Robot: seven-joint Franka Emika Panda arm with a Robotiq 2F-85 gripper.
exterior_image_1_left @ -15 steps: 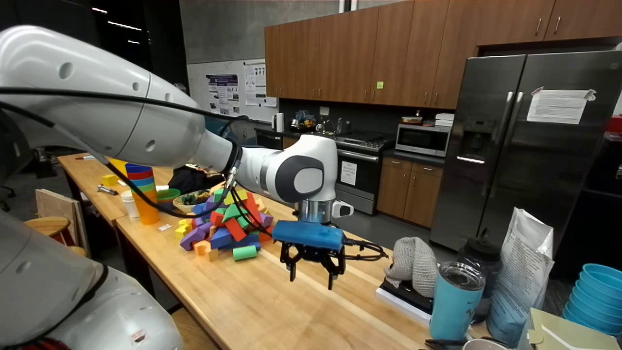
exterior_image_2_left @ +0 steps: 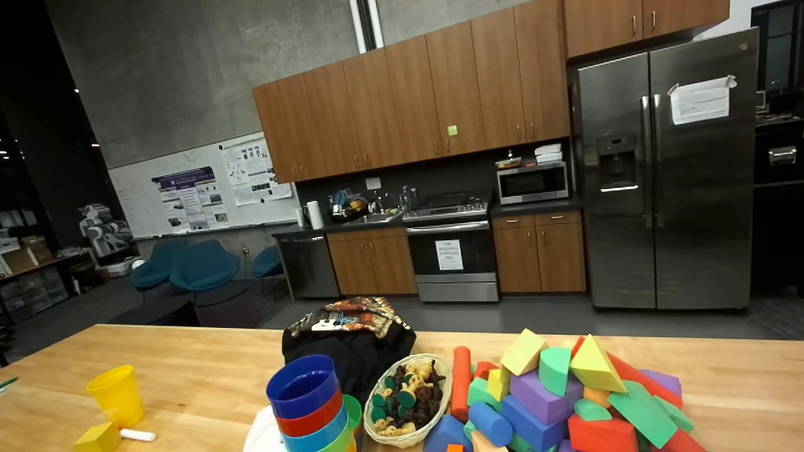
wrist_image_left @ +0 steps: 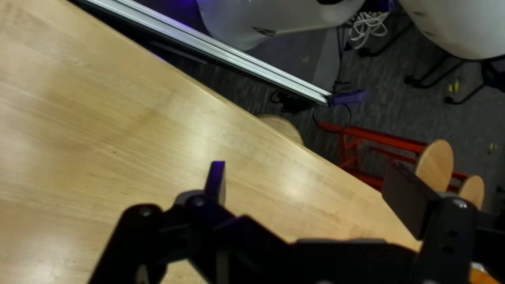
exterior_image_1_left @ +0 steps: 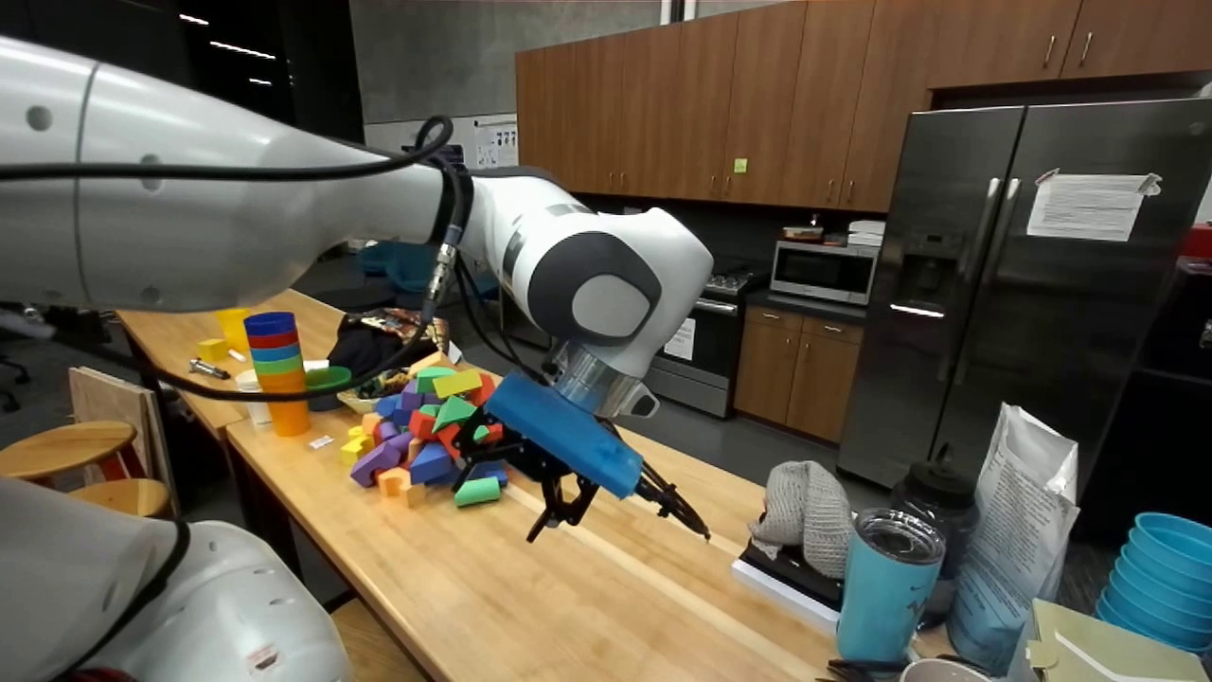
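My gripper [exterior_image_1_left: 497, 508], under a blue cover, hangs tilted over the table, just to the right of a heap of coloured blocks [exterior_image_1_left: 420, 438]. In the wrist view its two fingers [wrist_image_left: 216, 182] stand wide apart, with only bare tabletop and the table's edge showing between them. A green cylinder [exterior_image_1_left: 477, 491] lies at the heap's near side, close behind the gripper in exterior view 1. Exterior view 2 shows the heap with a purple block [exterior_image_2_left: 546, 395] and a yellow wedge [exterior_image_2_left: 593, 366] near its top; the gripper is out of that view.
Stacked cups [exterior_image_1_left: 276, 375] and a basket of small figures [exterior_image_2_left: 407, 399] stand beyond the heap. At the table's other end are a grey knitted cloth [exterior_image_1_left: 807, 517], a turquoise tumbler [exterior_image_1_left: 889, 580] and a bag [exterior_image_1_left: 1014, 534]. Bare wood [exterior_image_1_left: 591, 602] lies between.
The gripper has swung from hanging level to a tilt and shifted left, nearer the blocks. The upper arm has changed its pose. Objects on the table look unmoved.
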